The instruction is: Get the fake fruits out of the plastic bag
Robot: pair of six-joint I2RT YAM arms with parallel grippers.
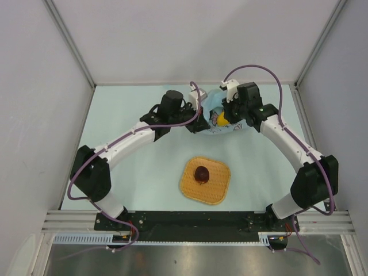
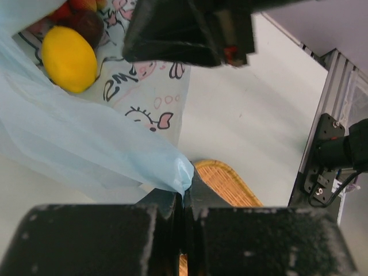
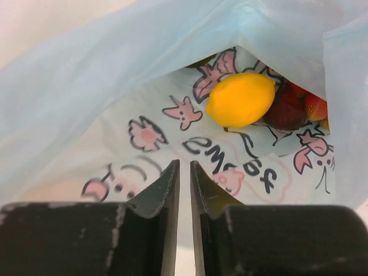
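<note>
The pale blue bag (image 1: 218, 98) lies open at the back. A lemon (image 2: 69, 59) (image 3: 240, 99) lies inside, beside a dark round fruit (image 2: 84, 29) (image 3: 284, 112) and red fruit (image 3: 315, 107). My left gripper is shut on the bag's edge, which is bunched at its fingertips. My right gripper hangs over the bag's opening, its fingers slightly apart with nothing seen between them. A wooden tray (image 1: 215, 187) holds a dark fruit (image 1: 201, 175).
The tray stands at the front middle of the white table (image 1: 132, 184). The table's left and right parts are clear. My two arms are close together at the back around the bag.
</note>
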